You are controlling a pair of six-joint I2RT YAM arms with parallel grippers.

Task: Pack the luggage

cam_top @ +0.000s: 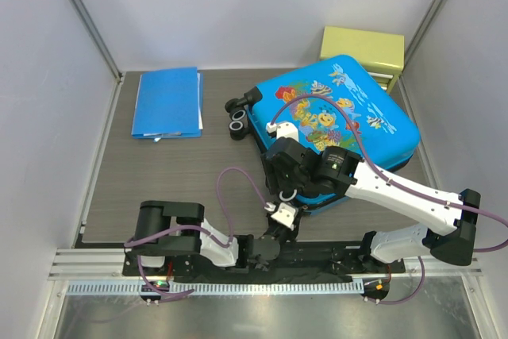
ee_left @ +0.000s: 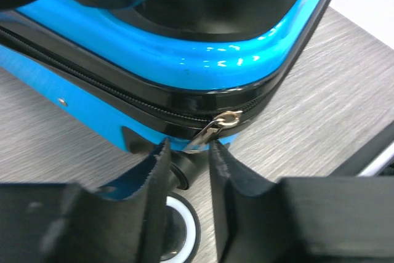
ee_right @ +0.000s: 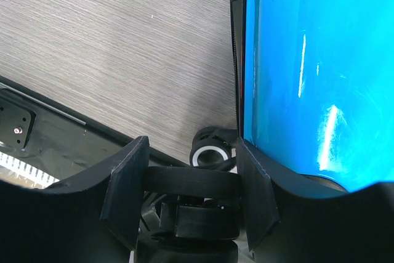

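Observation:
The blue suitcase (cam_top: 357, 109) with cartoon fish lies closed on the right of the floor. In the left wrist view its zipper pull (ee_left: 212, 130) hangs at a corner, right between the tips of my left gripper, which is part open; whether it touches them I cannot tell. My right gripper is at the suitcase's near-left edge, under the arm in the top view, fingers apart, with dark parts of the case seen between and behind them; whether it grips anything I cannot tell.
Blue folders (cam_top: 165, 102) lie at the back left. A yellow box (cam_top: 361, 45) stands behind the suitcase at the back right. The middle-left of the floor (cam_top: 143, 172) is clear; walls surround it.

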